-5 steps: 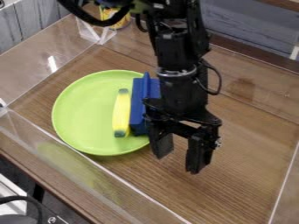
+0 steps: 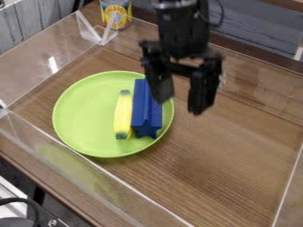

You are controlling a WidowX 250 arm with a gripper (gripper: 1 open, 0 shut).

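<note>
My black gripper (image 2: 182, 84) is raised over the wooden table, to the right of a green plate (image 2: 83, 121), with its two fingers spread apart and open. On the plate lie a blue bar (image 2: 148, 111) and, just left of it, a yellow bar (image 2: 123, 114). Nothing shows between the fingers.
A yellow can (image 2: 115, 16) stands at the back left by the table's edge. The wooden table (image 2: 231, 168) is bare on the right and in front, with raised borders at the back and sides.
My gripper has risen and moved back, away from the front of the table, uncovering more of the wood in front. The plate and bars look unmoved.
</note>
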